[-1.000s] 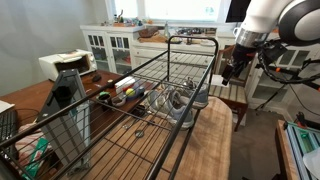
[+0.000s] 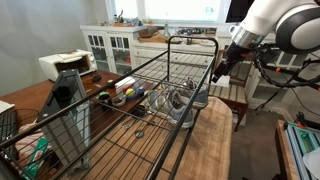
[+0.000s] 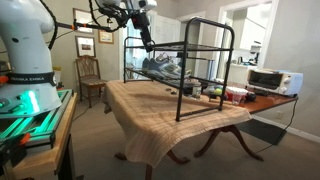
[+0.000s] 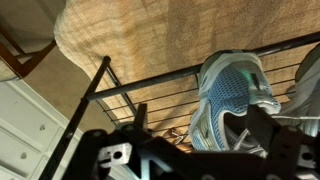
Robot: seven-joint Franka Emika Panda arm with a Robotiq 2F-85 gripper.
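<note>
My gripper is open, its dark fingers well apart in the wrist view with nothing held between them. Beneath it, toward the right finger, is a blue-grey sneaker (image 4: 232, 85) on the wire shelf, its laces and opening partly covered by the gripper. Part of another shoe (image 4: 310, 75) shows at the right edge. In exterior view 1 the shoes (image 2: 182, 103) sit on the lower level of the black wire rack (image 2: 120, 118), while the gripper (image 2: 218, 76) hangs beside the rack's far right end. Exterior view 2 has the gripper (image 3: 149, 46) above the shoes (image 3: 165, 67).
The rack's top rail (image 3: 205, 47) and posts stand close to the gripper. A tan cloth (image 3: 150, 115) covers the table beneath, bare along the rack's side. Small items and a toaster oven (image 3: 273, 82) occupy the desk beyond.
The arm has shifted slightly left in exterior view 1, bringing the gripper nearer the rack. The rack and shoes look unmoved.
</note>
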